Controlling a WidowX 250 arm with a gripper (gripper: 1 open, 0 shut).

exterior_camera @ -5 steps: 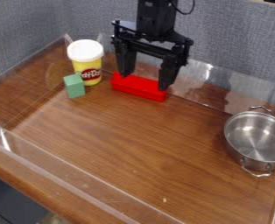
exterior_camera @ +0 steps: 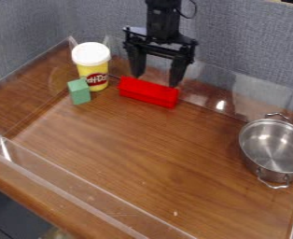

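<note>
A black gripper (exterior_camera: 158,63) hangs at the top middle, its two dark fingers spread apart above and behind a red block (exterior_camera: 148,91). The block lies on the wooden table (exterior_camera: 136,168) toward the back, and nothing shows between the fingers. To the left stands a white-lidded yellow canister (exterior_camera: 91,65) with a red label, and a small mint-green block (exterior_camera: 78,91) is beside it, nearer the front.
A steel pot (exterior_camera: 272,149) with handles sits at the right edge of the table. Grey padded walls and a clear barrier border the table. The middle and front of the table are clear.
The gripper has moved up and back, away from the viewer, uncovering more of the red block. The objects on the table have not visibly moved.
</note>
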